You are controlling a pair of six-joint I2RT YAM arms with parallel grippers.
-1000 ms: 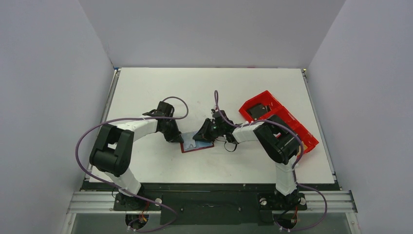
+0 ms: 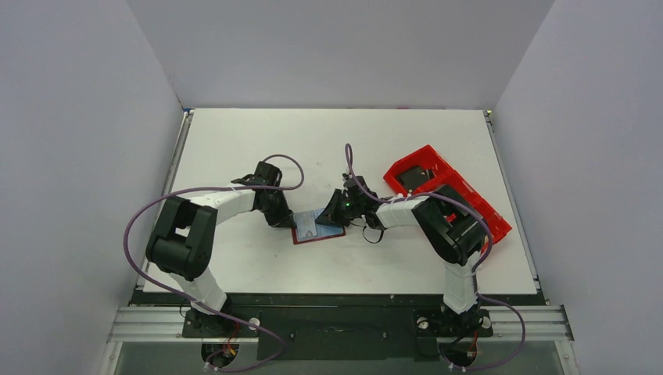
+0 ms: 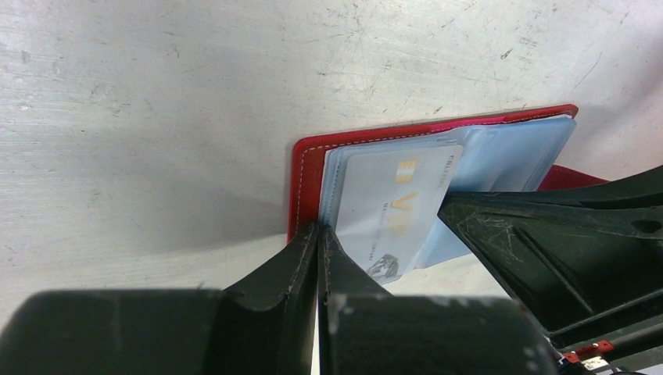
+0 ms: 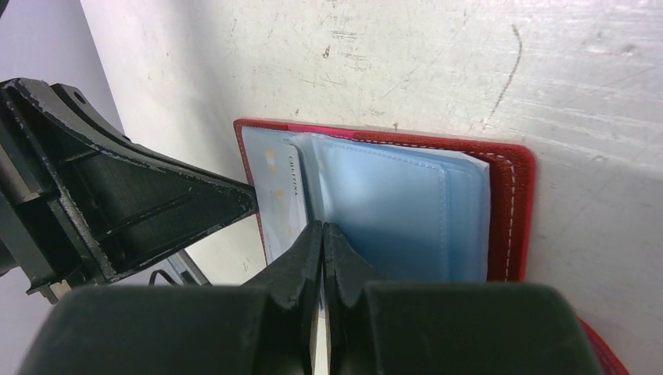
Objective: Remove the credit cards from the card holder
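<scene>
An open red card holder (image 3: 308,176) with clear bluish plastic sleeves (image 4: 391,203) lies on the table between my arms. One whitish card (image 3: 391,191) with gold print shows in a sleeve on its left half. My left gripper is shut, its tips down at the holder's left edge where the red border meets the sleeve. Also shut, my right gripper has its tips at the card's inner edge, beside a raised fold of sleeve. Whether either one pinches a thin layer of plastic or cover is hidden by the fingertips.
A red divided tray (image 2: 428,150) stands at the right with dark items inside, partly under the right arm. White table (image 2: 313,129) lies bare behind and in front of the holder. A thin black cable loop hangs by the right gripper.
The holder and the left gripper have shifted very slightly right. My right gripper and forearm have also moved a little to the right. Both grippers stay at the holder.
</scene>
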